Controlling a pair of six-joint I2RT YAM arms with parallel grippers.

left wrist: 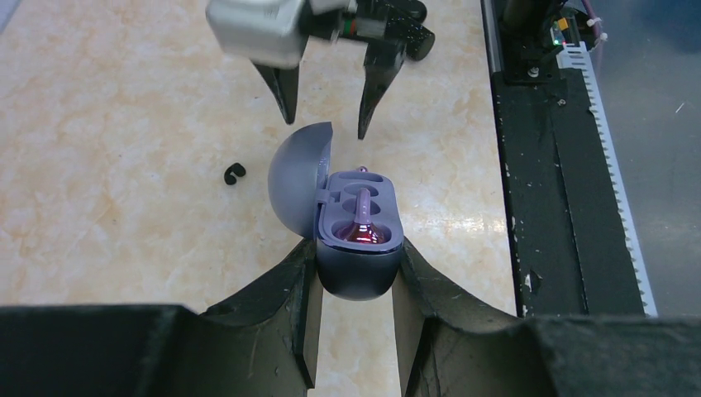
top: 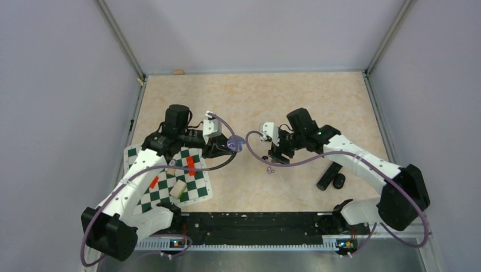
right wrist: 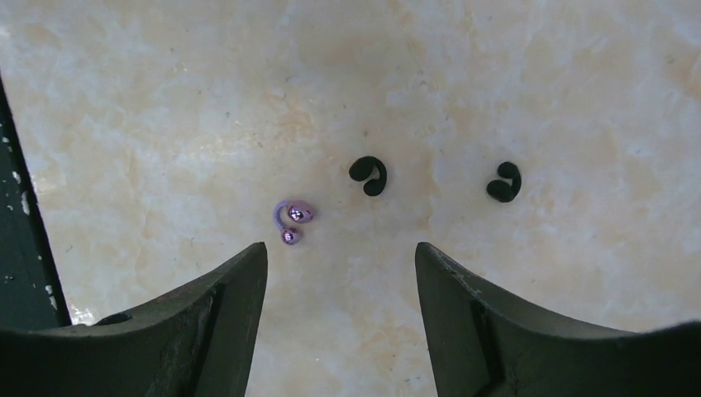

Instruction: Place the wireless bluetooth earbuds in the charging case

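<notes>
A purple charging case (left wrist: 360,269) with its lid (left wrist: 298,169) swung up is clasped by my left gripper, above the table. One shiny purple earbud (left wrist: 364,234) sits in the compartment nearest the fingers, its stem sticking up; other compartments look empty. My right gripper is open, pointing down at the table with nothing between its fingers. Ahead of its left finger lies a second purple earbud (right wrist: 299,212) on the table. In the top view the case (top: 236,144) is left of my right gripper (top: 279,157).
Two black earbuds (right wrist: 361,170) (right wrist: 501,190) lie near the purple one. A black case (top: 329,176) and a small black object (top: 338,181) stand at the right. A green checkered board (top: 195,192) with blocks lies at the left.
</notes>
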